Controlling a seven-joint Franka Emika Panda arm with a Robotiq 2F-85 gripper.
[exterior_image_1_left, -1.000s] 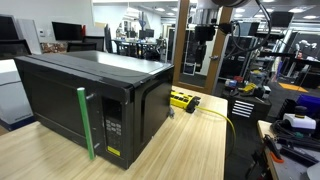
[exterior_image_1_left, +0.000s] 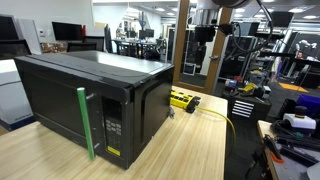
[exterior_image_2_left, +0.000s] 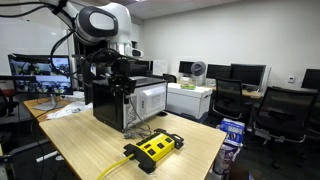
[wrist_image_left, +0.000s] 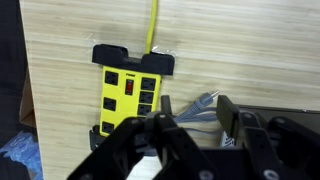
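My gripper hangs above the table, its two dark fingers (wrist_image_left: 226, 108) apart at the bottom of the wrist view. Below it lies a yellow power strip (wrist_image_left: 130, 91) with black ends, left of the fingers. A grey plug (wrist_image_left: 206, 101) on a grey cable shows through the gap between them, lower down near the tabletop. Exterior view 2 has the gripper (exterior_image_2_left: 130, 85) high beside the black microwave (exterior_image_2_left: 104, 102), pointing down. The same microwave (exterior_image_1_left: 90, 105) fills the left of exterior view 1, a green strip (exterior_image_1_left: 85, 123) on its front.
A yellow cord (exterior_image_1_left: 227, 118) runs from the power strip over the table edge. The wooden table (exterior_image_2_left: 90, 140) is mostly clear in front of the microwave. Office chairs (exterior_image_2_left: 271, 108) stand beyond the table, and a blue-and-white package (exterior_image_2_left: 232, 130) is beside it.
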